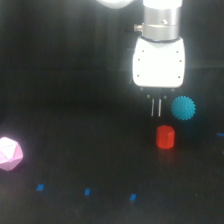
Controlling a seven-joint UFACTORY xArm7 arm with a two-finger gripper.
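My gripper (156, 107) hangs from the white-housed arm at the top right, its two thin fingers pointing down with nothing visible between them. Just below the fingertips stands a red cylinder (165, 137). A blue bumpy ball (183, 108) rests to the right of the fingers. At the left edge lies a pink faceted object (8, 153) with a pale top.
The dark floor (80, 130) is mostly clear. Small blue marks dot it along the lower part and at the right edge. A white round shape (113, 2) is cut off at the top.
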